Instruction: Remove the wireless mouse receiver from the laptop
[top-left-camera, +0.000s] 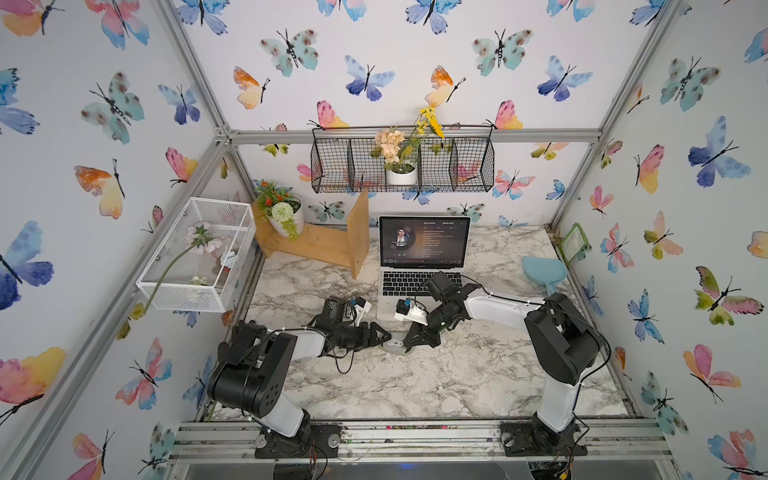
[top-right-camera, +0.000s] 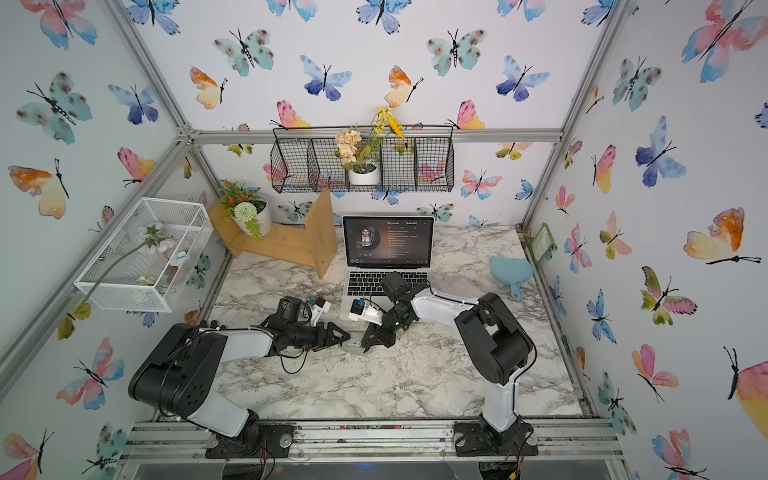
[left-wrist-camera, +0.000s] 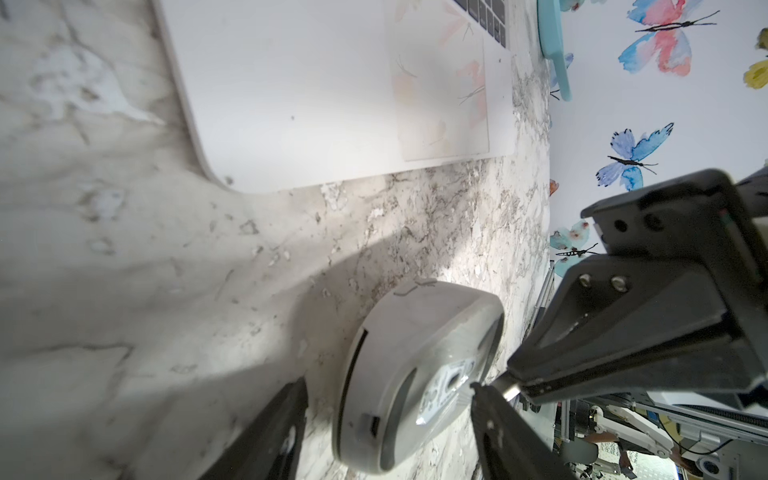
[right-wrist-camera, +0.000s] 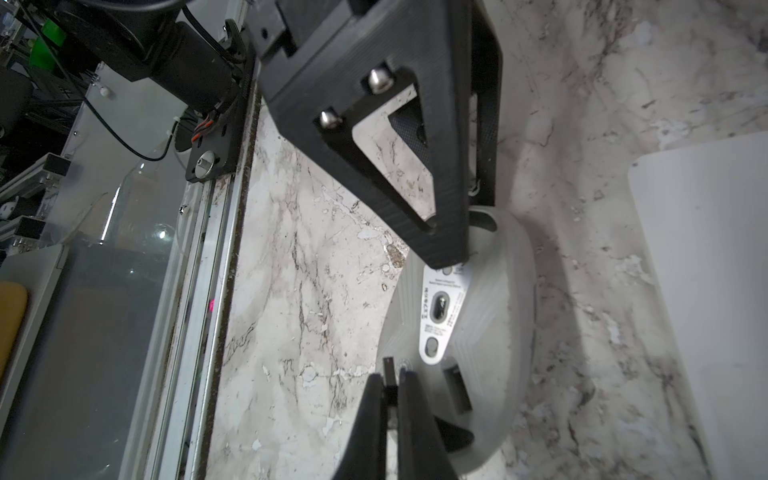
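A grey mouse (left-wrist-camera: 416, 360) stands tilted on its side on the marble table in front of the laptop (top-left-camera: 417, 308), its labelled underside facing my right gripper. My left gripper stands open around the mouse, with a gap on one side. The right gripper is shut; at its tips a small dark piece (right-wrist-camera: 389, 372), apparently the receiver, shows against the mouse's lower edge. From the left wrist view a silvery bit (left-wrist-camera: 506, 386) shows at that tip. Whether it touches the mouse is hard to tell.
A wooden shelf (top-left-camera: 308, 244) with a potted plant stands at the back left. At the right lies a light blue dustpan (top-left-camera: 545, 272). The front right of the table is clear.
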